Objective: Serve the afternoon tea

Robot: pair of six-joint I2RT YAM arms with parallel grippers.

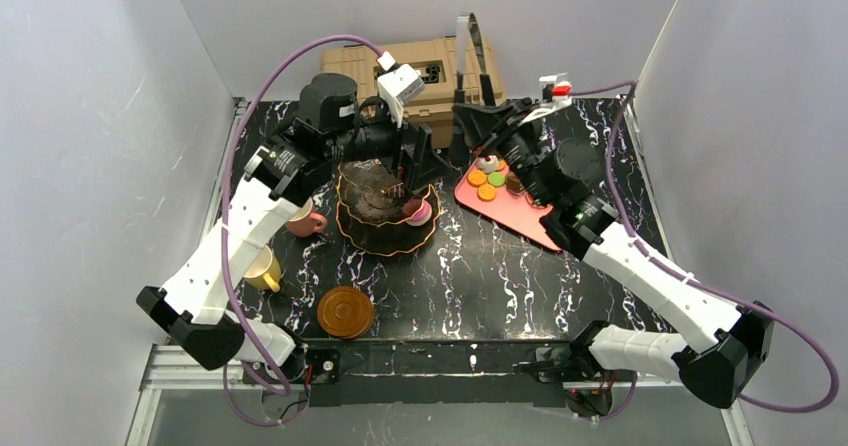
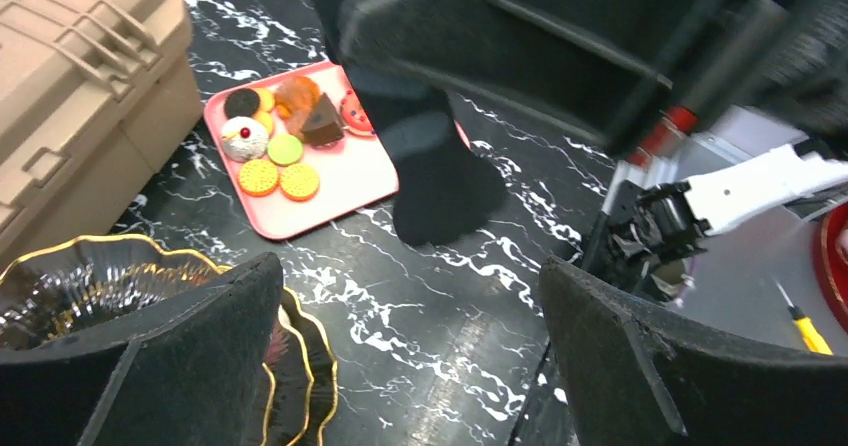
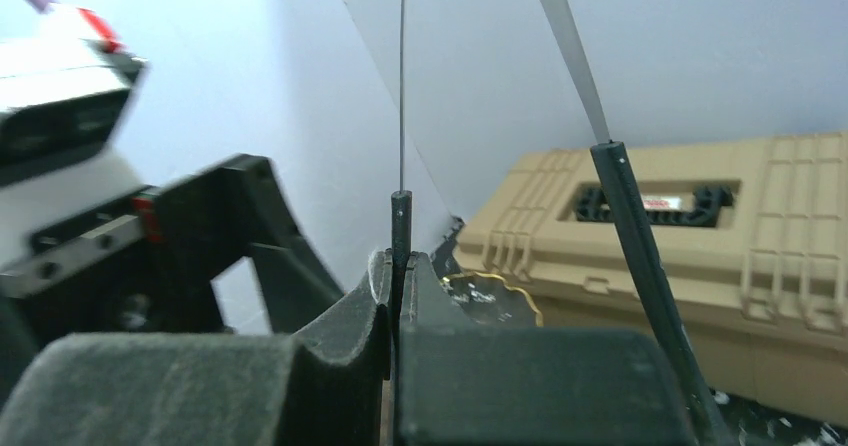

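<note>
My right gripper (image 1: 484,116) is shut on the tongs (image 3: 401,228). One black arm runs between its pads; the other stands apart to the right, and their metal strips point up. In the left wrist view, one broad black end of the tongs (image 2: 440,191) hangs downward, no food visible on it. My left gripper is open and empty, close to the tongs and above the tiered stand (image 1: 388,243). The stand is dark with gold rims, its top hidden by the left arm, and holds a pink sweet (image 1: 421,213). The pink tray (image 2: 350,191) bears several pastries.
A tan toolbox (image 1: 425,66) stands behind the stand. A pink mug (image 1: 306,224), a yellow mug (image 1: 262,268) and a brown round coaster (image 1: 345,312) are at the left. The front middle of the marble table (image 1: 480,296) is clear.
</note>
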